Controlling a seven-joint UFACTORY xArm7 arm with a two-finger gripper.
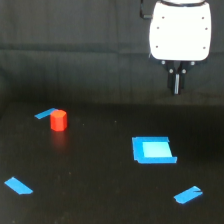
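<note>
A small red block stands on the dark table at the left. My gripper hangs high at the upper right, below a white arm section, well apart from the block. Its dark fingers are small against the dark backdrop, so whether they are parted is unclear. Nothing shows hanging from them. On the table right of centre lies a pale square framed by blue tape.
Strips of blue tape mark the table at the lower left, the lower right and beside the block. A dark curtain closes off the back. Between block and pale square the table is bare.
</note>
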